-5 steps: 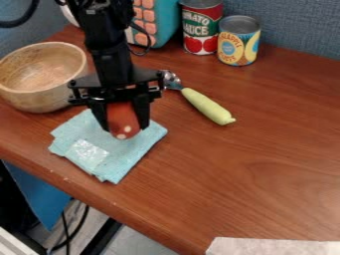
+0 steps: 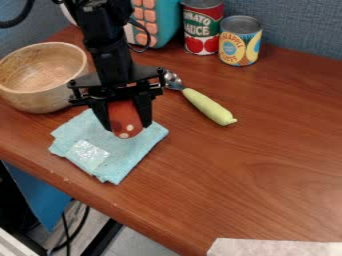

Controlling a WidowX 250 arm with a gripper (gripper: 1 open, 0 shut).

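My black gripper (image 2: 123,98) is lowered over a folded light blue cloth (image 2: 99,158) near the table's front left edge. A red-orange round object (image 2: 126,122), with small pale spots, sits between and below the fingers, over the cloth. The fingers appear to be around it, but I cannot tell whether they grip it or whether it rests on the cloth.
A wooden bowl (image 2: 34,85) is at left. A pale green-handled utensil (image 2: 209,107) lies right of the gripper. Cans (image 2: 241,42) and a teal container (image 2: 155,20) stand at the back. The table's (image 2: 254,160) right side is clear.
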